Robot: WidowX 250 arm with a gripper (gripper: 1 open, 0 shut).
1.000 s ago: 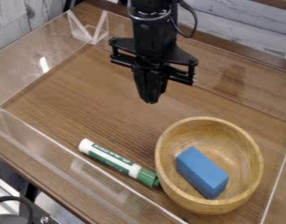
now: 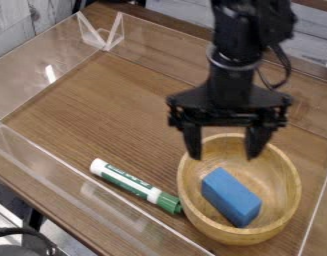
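My gripper [image 2: 226,132] is low over the tan bowl [image 2: 289,200] at the right, open, with its fingers spread at the bowl's back edge. A blue block [image 2: 230,195] lies inside the bowl. A green and white tube [image 2: 132,185] lies on the wooden surface to the left of the bowl.
The wooden surface [image 2: 86,110] is clear on the left and at the back. Clear walls with brackets edge it at the left and top. A cable hangs beside the arm at the upper right.
My gripper has moved toward the camera and slightly right, from the middle of the surface to over the bowl. The bowl, block and tube have not moved.
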